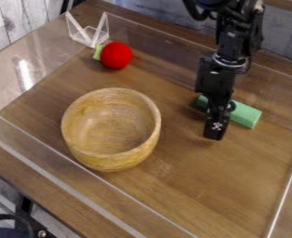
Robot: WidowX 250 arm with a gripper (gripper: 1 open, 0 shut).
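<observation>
The black gripper (216,124) reaches down from the top right to a green block (243,115) lying on the wooden table at the right, its fingers at the block's left part, low over the table. Whether the fingers are closed on the block is hard to tell. A wooden bowl (112,155) sits left of centre, and a red tomato-like ball (117,57) lies at the upper left.
A clear plastic object (89,31) stands behind the red ball, with a small green item beside it. The front right of the table (223,195) is bare, as is the far left.
</observation>
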